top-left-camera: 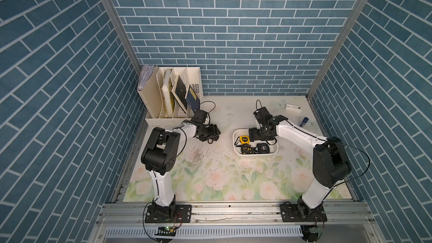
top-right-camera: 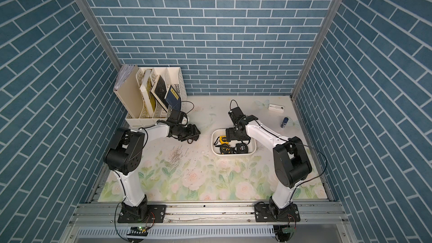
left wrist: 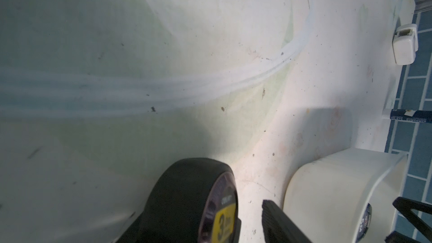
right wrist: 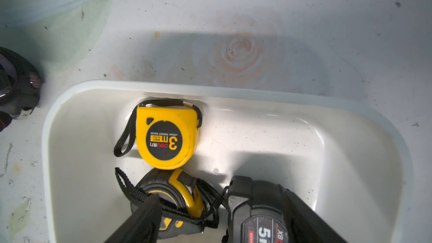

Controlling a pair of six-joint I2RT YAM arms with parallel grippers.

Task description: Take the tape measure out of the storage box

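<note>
The white storage box (right wrist: pixel 360 153) holds three tape measures: a yellow one (right wrist: pixel 166 137), a black-and-yellow one (right wrist: pixel 186 193) with a strap, and a black one (right wrist: pixel 261 198). Above them my right gripper stands open, fingers wide apart and empty; the black one appears between them, lower down. On the table left of the box is another black tape measure (left wrist: pixel 189 202) with a yellow label. My left gripper (top-left-camera: pixel 216 132) is open around it, with a clear gap between the measure and the right finger. The left finger is mostly hidden behind the measure.
A cream file rack (top-left-camera: pixel 155 121) with folders and books stands behind the left arm. At the back right lie a white object (top-left-camera: pixel 293 107) and a dark blue cylinder (top-left-camera: pixel 304 121). The table's flowered front is clear.
</note>
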